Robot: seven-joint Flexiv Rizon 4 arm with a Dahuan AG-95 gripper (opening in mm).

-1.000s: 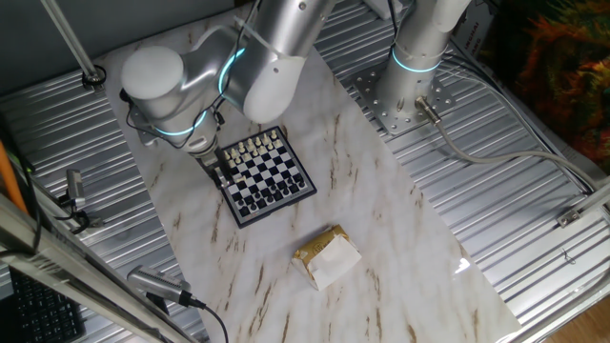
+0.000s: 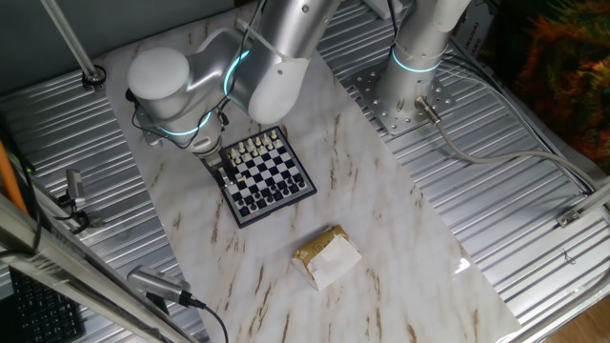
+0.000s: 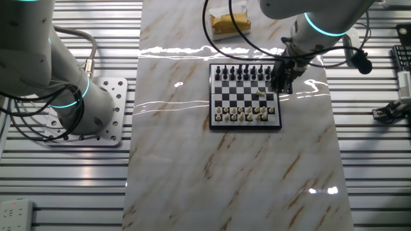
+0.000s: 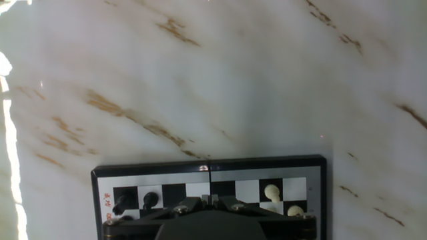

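Observation:
A chessboard [image 2: 261,178] in a black frame lies on the marble table, with white pieces [image 3: 244,114] along one side and black pieces [image 3: 243,70] along the other. One white piece [image 3: 261,94] lies tipped over on the middle squares, apart from its rows. My gripper is at the board's edge, over the end of the middle rows. Its fingertips stand together, and nothing shows between them. In exterior view 2 the gripper [image 3: 277,87] is dark and small beside the tipped piece. The gripper body hides part of the board in the wrist view.
A gold and white packet [image 2: 327,256] lies on the table away from the board, beyond the black side. A camera on a stand [image 2: 164,286] is off the table's edge. Much bare marble [image 3: 212,179] lies beyond the white side.
My arm's wrist has shifted slightly to the right in exterior view 1, with the gripper still at the board's edge. The board and packet have not moved.

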